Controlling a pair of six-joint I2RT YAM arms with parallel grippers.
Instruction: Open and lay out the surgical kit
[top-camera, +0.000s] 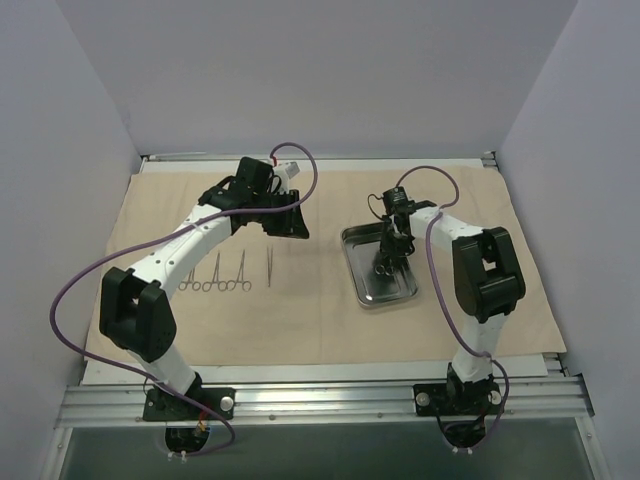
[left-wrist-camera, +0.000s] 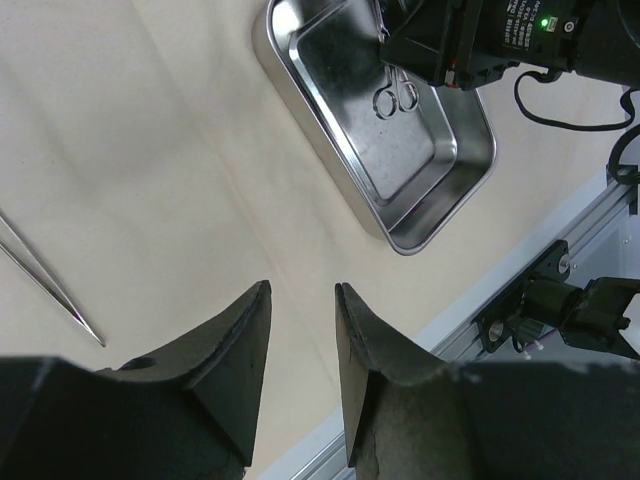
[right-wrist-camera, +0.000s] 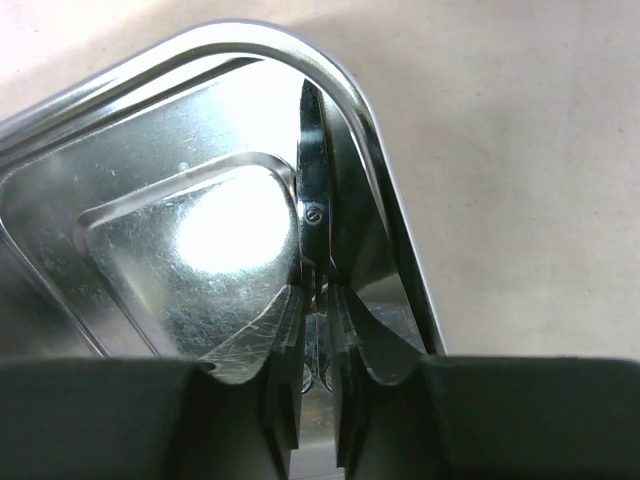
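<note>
The steel tray (top-camera: 360, 280) sits right of centre with scissors lying along its side; their ring handles (left-wrist-camera: 386, 103) show in the left wrist view. My right gripper is down in the tray over the scissors' shanks, fingertips close together, partly open; whether it grips them is unclear. My left gripper is open and empty above the table's middle. Several scissors (top-camera: 219, 282) and tweezers (top-camera: 269, 265) lie in a row on the left of the cloth (top-camera: 320, 330).
The cloth between the row of instruments and the tray is clear, as is its front part. The left arm (top-camera: 190, 250) reaches over the left side; the right arm (top-camera: 480, 270) reaches over the tray from the right.
</note>
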